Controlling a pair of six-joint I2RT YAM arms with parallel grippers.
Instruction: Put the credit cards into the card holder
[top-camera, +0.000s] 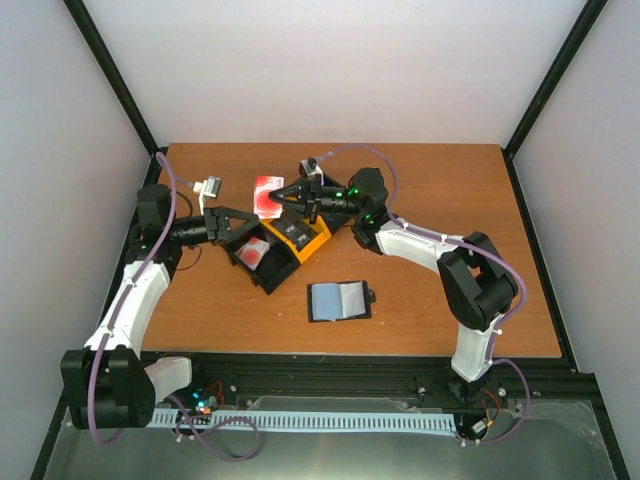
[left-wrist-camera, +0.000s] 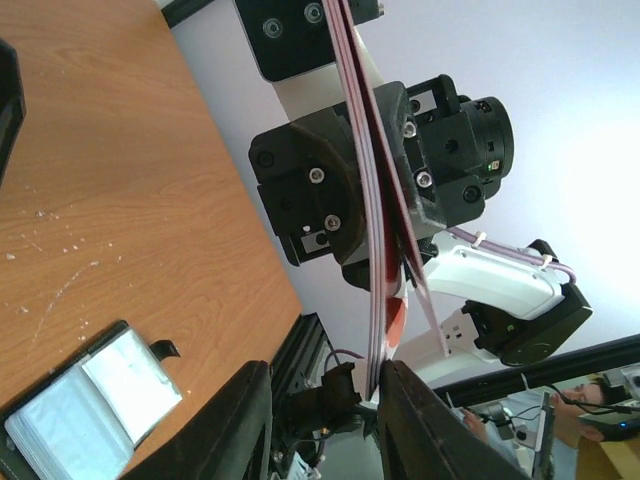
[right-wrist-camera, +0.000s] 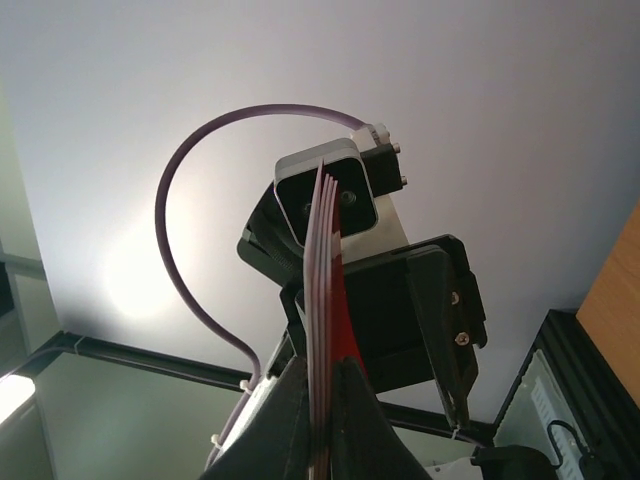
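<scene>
A small stack of red-and-white cards (top-camera: 267, 196) is held up over the back of the box. My right gripper is shut on it, and the stack rises edge-on between the fingers. In the left wrist view, the cards (left-wrist-camera: 366, 200) stand edge-on, with a reddish one splayed apart from the rest. My left gripper is part open; the cards' lower end appears beside its right finger, contact unclear. From above, the left gripper (top-camera: 254, 226) is just in front of the cards. The card holder (top-camera: 338, 301) lies open on the table, showing blue and white sleeves.
A divided box with a black compartment (top-camera: 268, 272) and an orange one (top-camera: 318, 241) stands below the grippers. More red-and-white cards (top-camera: 253, 252) lie in the black compartment. Bare table (top-camera: 450, 190) extends to the right.
</scene>
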